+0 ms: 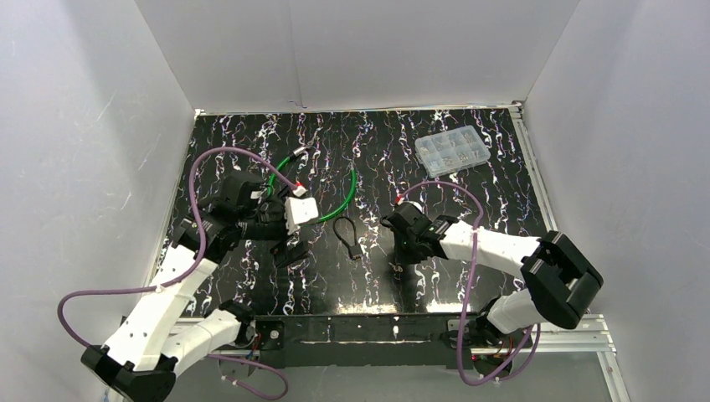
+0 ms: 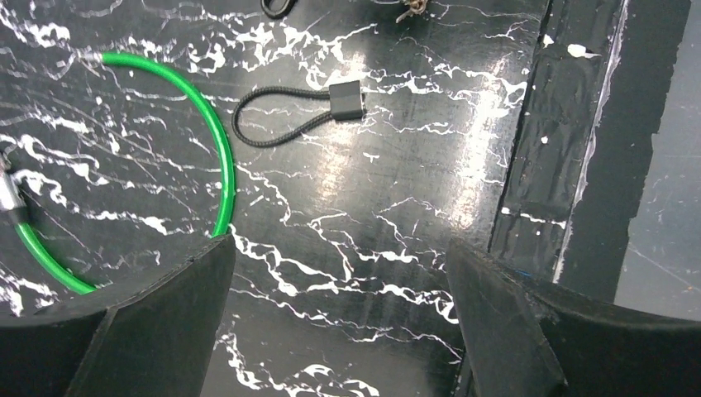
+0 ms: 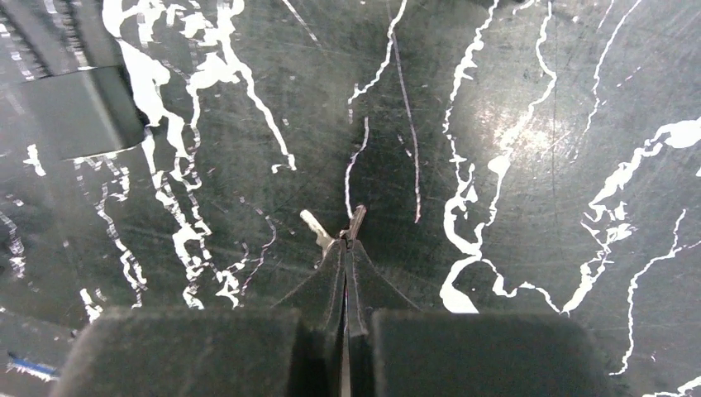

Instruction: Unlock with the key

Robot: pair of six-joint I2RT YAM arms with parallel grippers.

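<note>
Two small, thin key ends stick out splayed at the fingertips in the right wrist view. Right at them is my right gripper, its fingertips together; whether part of the keys is pinched between them I cannot tell. A black cable lock, a square body with a looped braided cable, rests flat to the left of that gripper. Farther left curves a green cable with a metal end piece. My left gripper hangs above the table with its fingers wide apart and nothing between them.
A clear compartment box stands at the back right. A black ring-shaped thing and a bit of brownish twine show at the left wrist view's top edge. The table's middle back is bare.
</note>
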